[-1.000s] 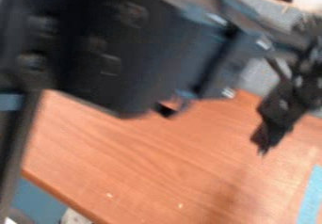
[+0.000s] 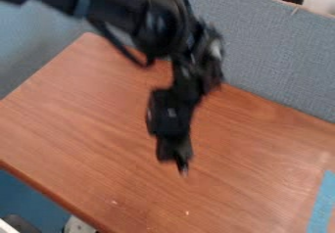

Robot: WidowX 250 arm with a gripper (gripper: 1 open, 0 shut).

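My gripper [image 2: 175,159], black and blurred by motion, points down over the middle of the wooden table [image 2: 92,149]. It looks shut, with nothing visible between its fingers. The arm reaches in from the upper left. I cannot tell whether the fingertips touch the tabletop.
The tabletop is bare apart from a strip of blue tape [image 2: 320,203] at the right edge. A grey padded wall [image 2: 275,61] runs behind the table. Some items lie beyond it at the top right, and a few pale objects sit past the lower left edge.
The gripper has moved from the back right toward the table's middle and nearer the camera. The large dark arm part that filled the upper left has moved out of the way.
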